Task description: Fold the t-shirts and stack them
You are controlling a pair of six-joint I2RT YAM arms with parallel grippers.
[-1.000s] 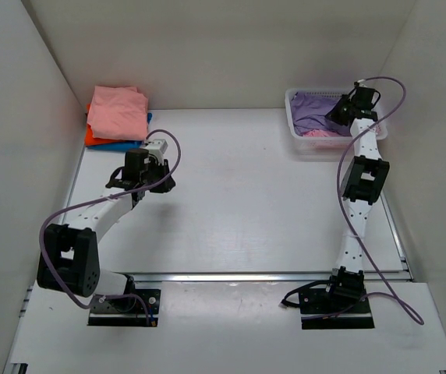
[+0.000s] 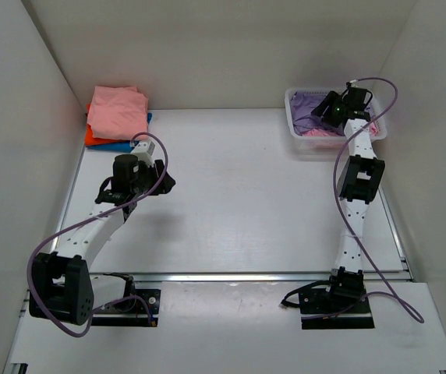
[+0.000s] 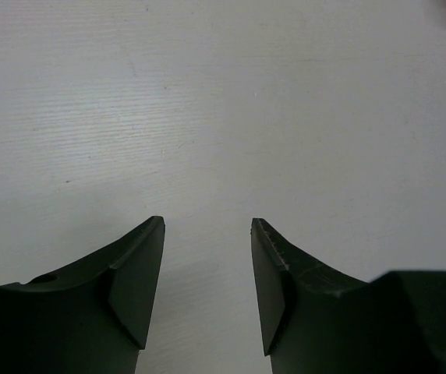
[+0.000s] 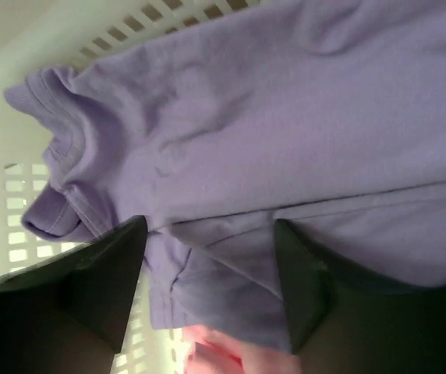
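Note:
In the white basket (image 2: 292,128) at the back right lies a crumpled purple shirt (image 2: 305,109), with some pink cloth (image 2: 322,132) below it. My right gripper (image 2: 328,109) is over the basket. The right wrist view shows its fingers (image 4: 122,269) parted in front of the purple shirt (image 4: 231,148), with no cloth seen pinched between them. At the back left is a folded stack, its top a salmon-pink shirt (image 2: 118,113), with red (image 2: 94,141) and blue (image 2: 118,146) edges below. My left gripper (image 2: 163,178) hangs open over bare table, in front of the stack.
The middle of the white table (image 2: 231,195) is clear. Walls close off the back and both sides. A purple cable (image 2: 337,183) runs along the right arm, another (image 2: 75,226) along the left.
The right gripper has moved slightly left over the basket. The left arm shifted slightly left.

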